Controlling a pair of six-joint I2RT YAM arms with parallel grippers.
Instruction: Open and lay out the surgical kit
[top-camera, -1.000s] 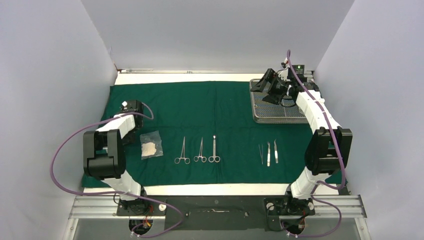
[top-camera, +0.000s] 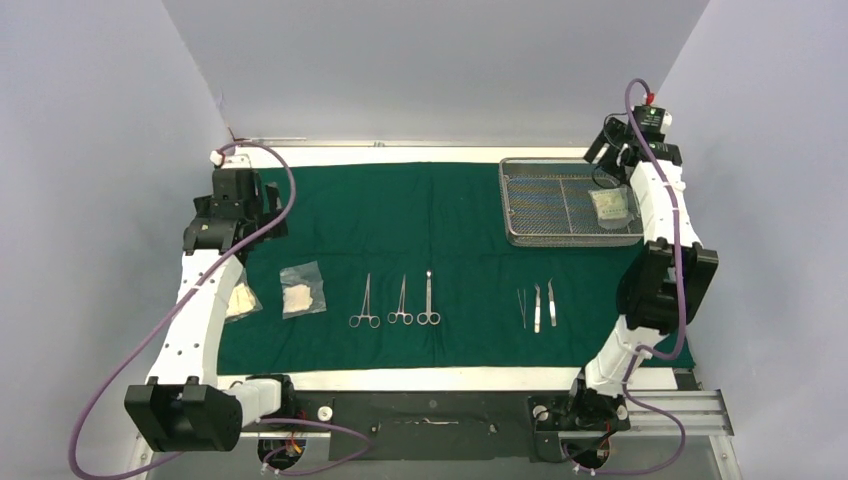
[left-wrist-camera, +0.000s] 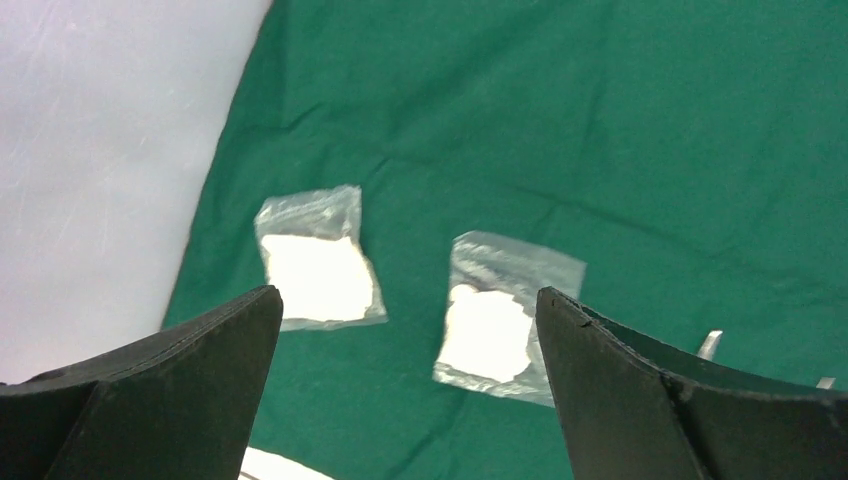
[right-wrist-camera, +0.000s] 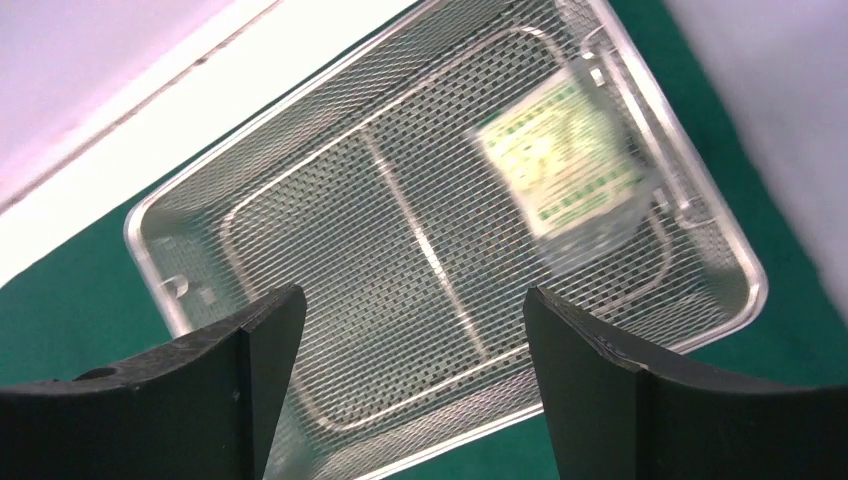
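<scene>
A metal mesh tray (top-camera: 572, 241) stands at the back right of the green cloth. Inside it, on the right, lies a clear packet with pale yellow-green contents (right-wrist-camera: 562, 150). Above the tray hangs my right gripper, its fingers apart and nothing between them. My left gripper is open and empty over the cloth's left side. Two clear bags of white gauze, the left gauze bag (left-wrist-camera: 318, 272) and the right gauze bag (left-wrist-camera: 490, 330), lie flat on the cloth. Three scissor-handled instruments (top-camera: 401, 312) form a row at centre.
Right of centre lie thin tweezers (top-camera: 522, 308), a scalpel-like tool (top-camera: 537, 310) and another slim instrument (top-camera: 551, 303). The back middle of the green cloth (top-camera: 400, 210) is bare. Walls rise close beside both arms.
My left arm has moved back and slightly left, away from the left gauze bag. The right arm has swung right and back, uncovering the packet in the tray. The instruments lie unmoved.
</scene>
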